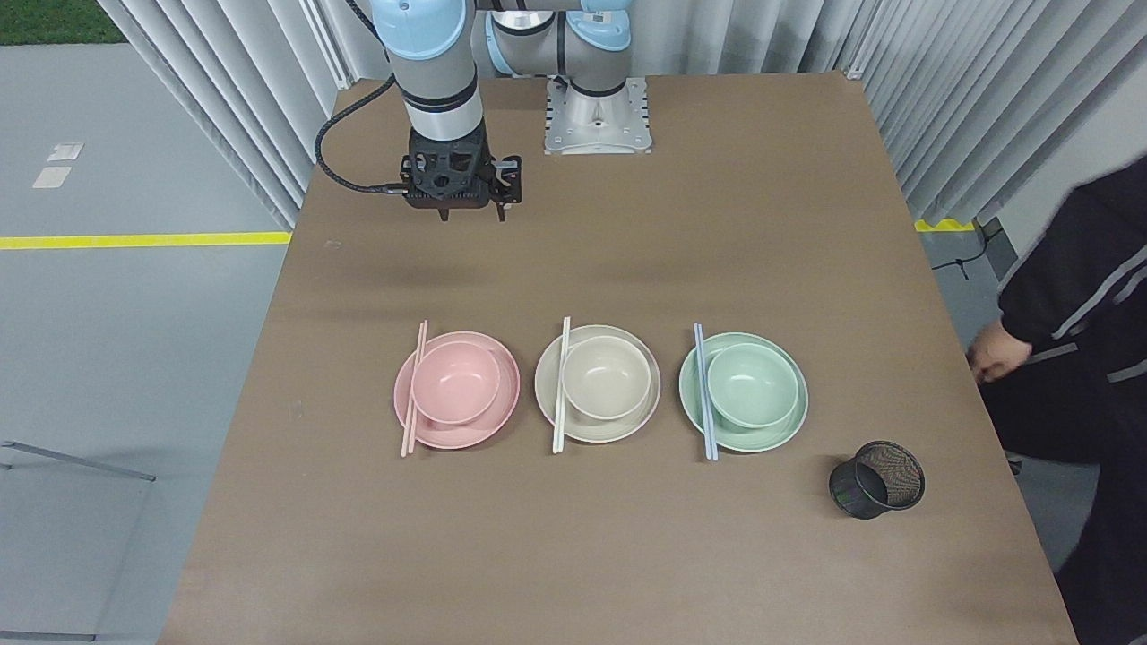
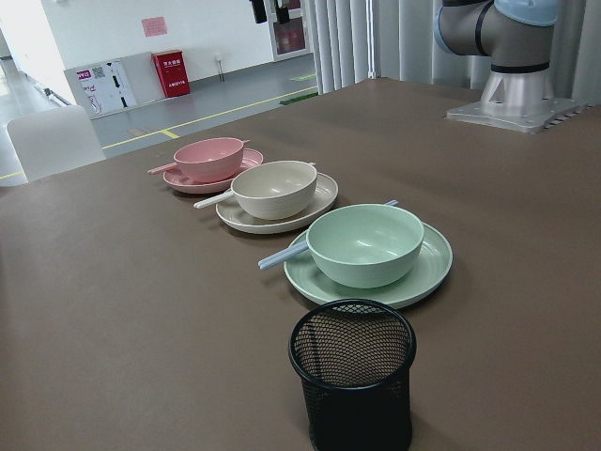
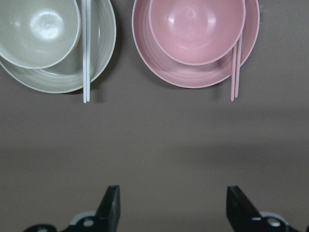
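Observation:
Three bowls stand on matching plates in a row: pink [image 1: 457,382], cream [image 1: 605,377] and mint [image 1: 754,385]. Pairs of chopsticks in pink [image 1: 411,402], white [image 1: 559,414] and pale blue [image 1: 709,423] lie at each one's left side in the front view. My gripper [image 1: 472,215] hangs behind the pink set, apart from everything. In the wrist view its two fingers [image 3: 108,210] stand wide open over bare table, with the pink and cream sets beyond them.
A black mesh pen holder [image 1: 876,480] stands front right of the mint set. The table [image 1: 602,548] is clear behind and in front of the row. A person's hand is beside the table's right edge. The arm's base [image 2: 512,108] is at the back.

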